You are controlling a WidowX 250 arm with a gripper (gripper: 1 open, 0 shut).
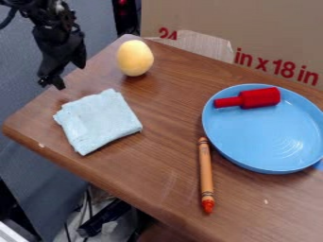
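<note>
My black gripper [51, 77] hangs at the upper left, just off the table's left edge and above the grey backdrop; whether its fingers are open or shut is hard to tell. A yellow egg-shaped object [135, 59] stands at the back of the table. A folded pale blue cloth [96, 121] lies at the left. A red rolling-pin-like object [256, 98] rests on a blue plate [266, 142] at the right. An orange crayon-shaped stick [206, 178] with a red tip lies left of the plate.
The wooden table [151, 180] has free room in its middle and front. A large cardboard box [237, 28] stands behind it. Cables and dark gear show below the table's left edge.
</note>
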